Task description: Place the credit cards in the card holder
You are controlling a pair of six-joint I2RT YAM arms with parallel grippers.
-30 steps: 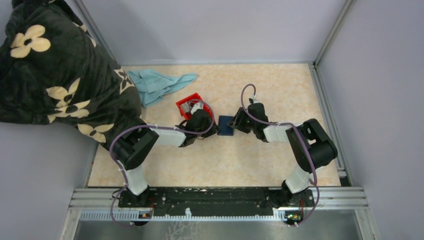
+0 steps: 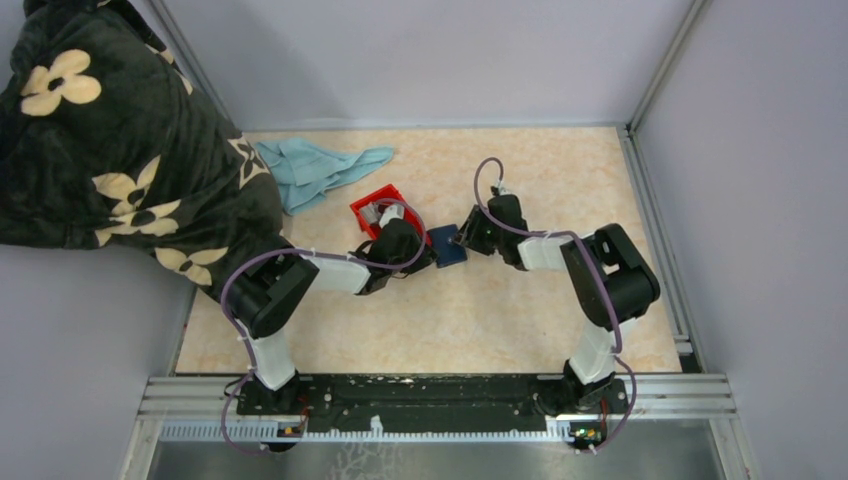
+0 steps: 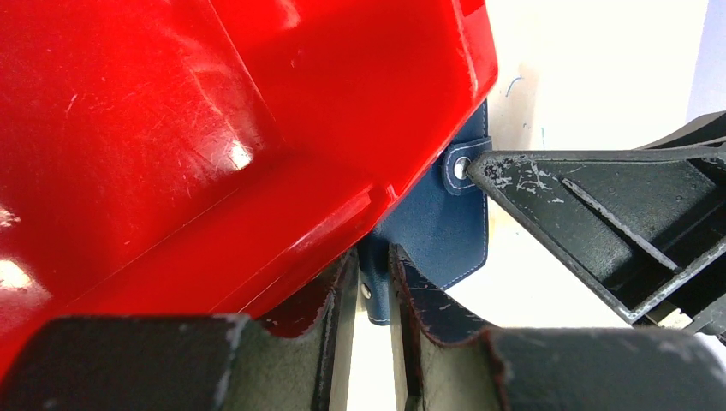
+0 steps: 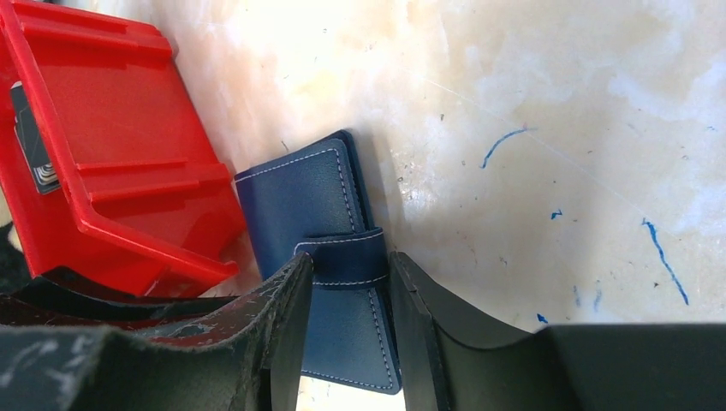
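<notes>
The dark blue card holder lies flat on the table between both grippers, its snap strap on the edge toward my right gripper. My right gripper is partly open over that edge, one finger above the strap and the other at its outer side. My left gripper is at the opposite edge of the holder, its fingers a narrow gap apart; a strip of the holder shows between them. In the red bin, a dark card shows, and pale cards are partly visible.
The red bin stands close against the left gripper and fills much of the left wrist view. A light blue cloth lies at the back left, beside a dark floral blanket. The table's front and right are clear.
My right gripper has moved slightly left and toward the back. The card holder has shifted slightly backward and turned a little. My left arm and the bin look still.
</notes>
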